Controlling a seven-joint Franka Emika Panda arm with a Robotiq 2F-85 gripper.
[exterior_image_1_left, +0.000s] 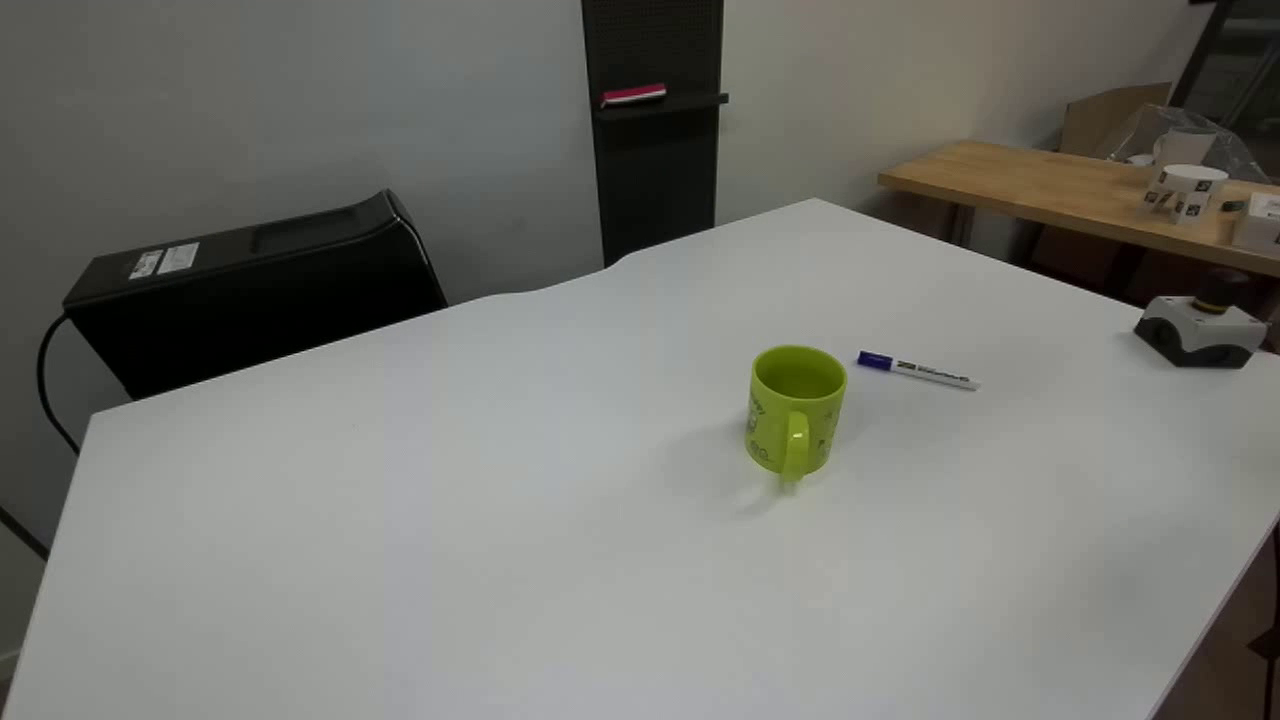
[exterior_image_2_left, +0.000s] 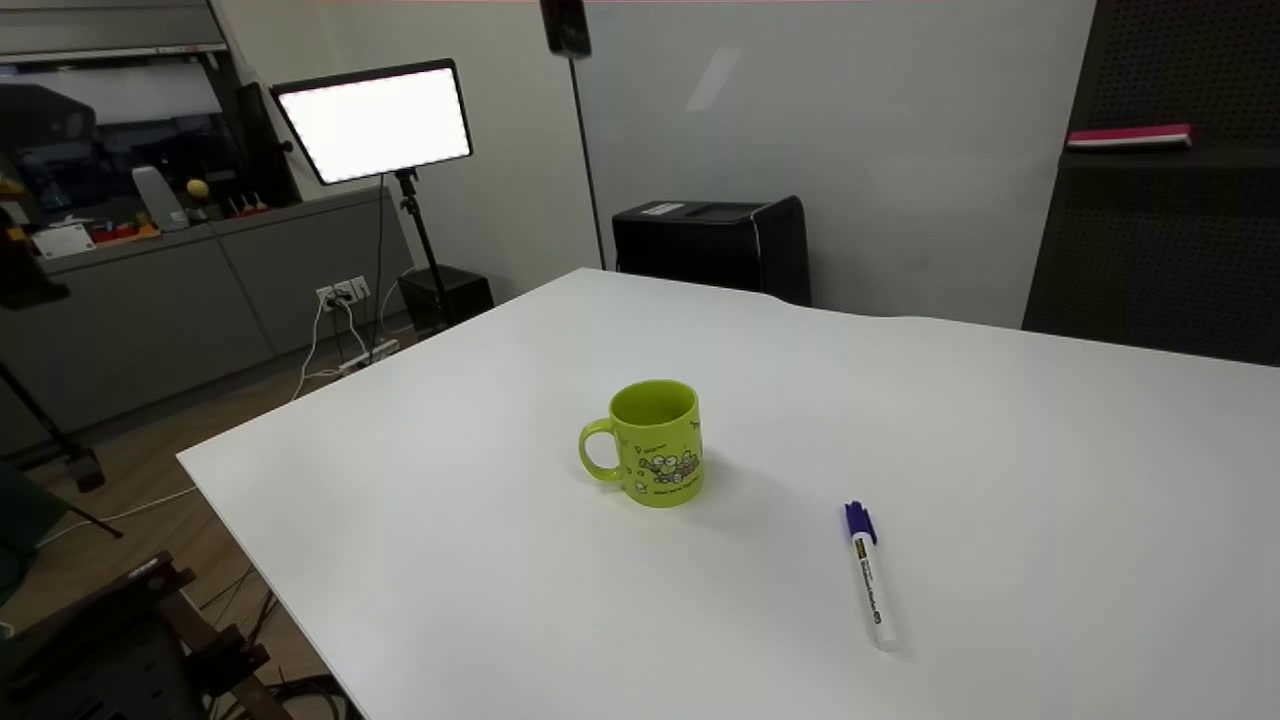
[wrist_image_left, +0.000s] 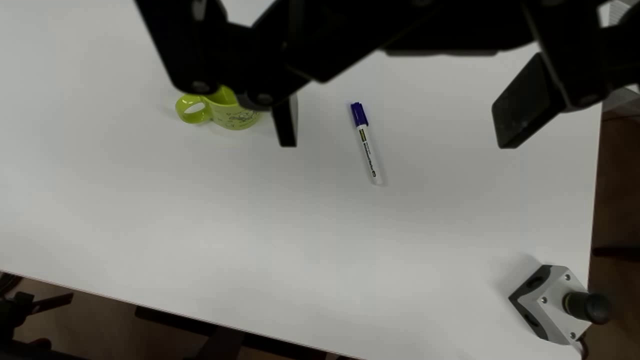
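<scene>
A lime-green mug (exterior_image_1_left: 774, 426) with printed drawings stands upright on the white table, its handle toward the front in exterior view 1 and to the left in exterior view 2. Close by lies a marker (exterior_image_2_left: 870, 582) with a white body and blue cap, apart from the mug (exterior_image_2_left: 672, 456). In the wrist view my gripper hangs over the table, open, with its two fingers wide apart. The marker (wrist_image_left: 367, 147) shows lower down between them, on the tabletop, untouched. Part of the mug (wrist_image_left: 237, 117) is hidden behind the left finger.
A grey-and-black button box (exterior_image_1_left: 1200, 326) sits at the table's right edge. A black case (exterior_image_1_left: 258, 282) stands behind the table, and a lit panel lamp (exterior_image_2_left: 381, 122) stands beyond it. Most of the white table (exterior_image_1_left: 396, 516) is bare.
</scene>
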